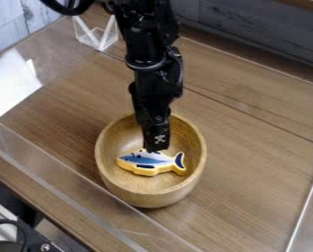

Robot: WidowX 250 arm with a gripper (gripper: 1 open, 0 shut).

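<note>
A light wooden bowl (150,188) stands on the brown table, holding a toy fish (152,163) with a blue top and yellow edge, lying on its bottom. My black gripper (156,140) hangs open from above, its fingertips down inside the bowl just over the fish, partly hiding the back of the bowl's interior.
The table (250,146) is clear to the right and left of the bowl. A white wire-like object (96,31) stands at the back left. Clear edging runs along the near left, with a black cable at the lower left corner.
</note>
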